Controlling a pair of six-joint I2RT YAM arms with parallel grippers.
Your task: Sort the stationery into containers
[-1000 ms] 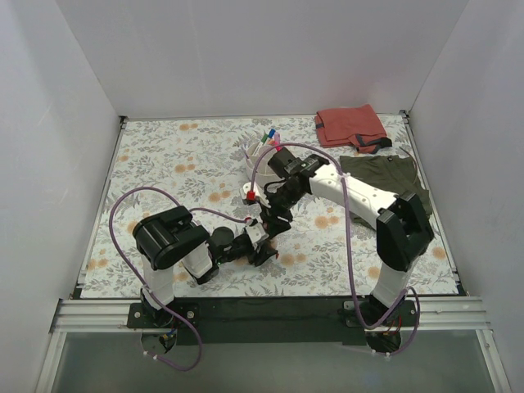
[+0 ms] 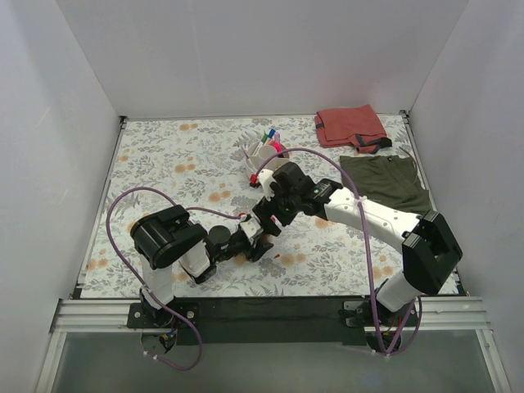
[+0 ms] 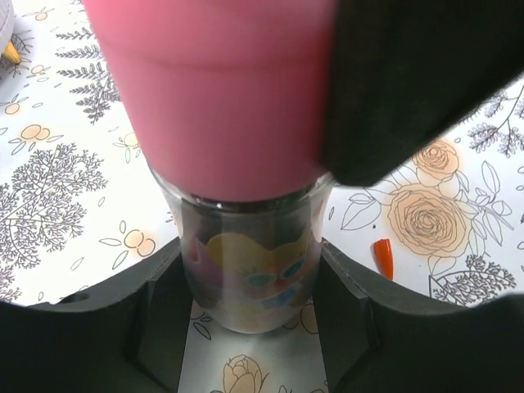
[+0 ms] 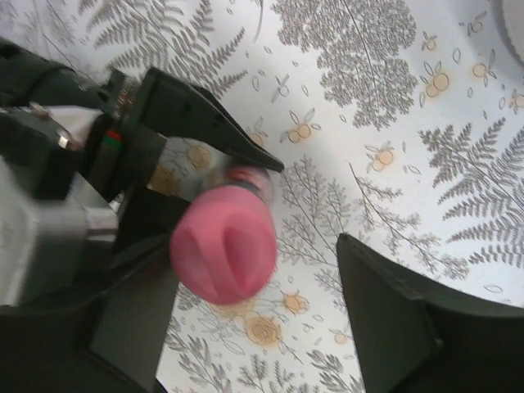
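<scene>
A clear-bodied stick with a pink cap (image 3: 237, 123) stands upright between the fingers of my left gripper, which is shut on its lower body. In the right wrist view, the pink cap (image 4: 225, 246) appears from above, beside the left finger of my right gripper. The right gripper stands open around the cap, with a gap to its right finger (image 4: 385, 286). One dark right fingertip covers part of the cap in the left wrist view. From the top, both grippers meet near the table's middle and mostly hide the stick.
A white container (image 2: 253, 168) with several pens stands behind the right arm. Red cloth (image 2: 348, 127) and dark green cloth (image 2: 385, 182) lie at the back right. A small orange-red piece (image 3: 383, 258) lies on the table near the left gripper. The table's left side is clear.
My right gripper's fingertips have moved toward the back and slightly to the right. The left arm has barely moved.
</scene>
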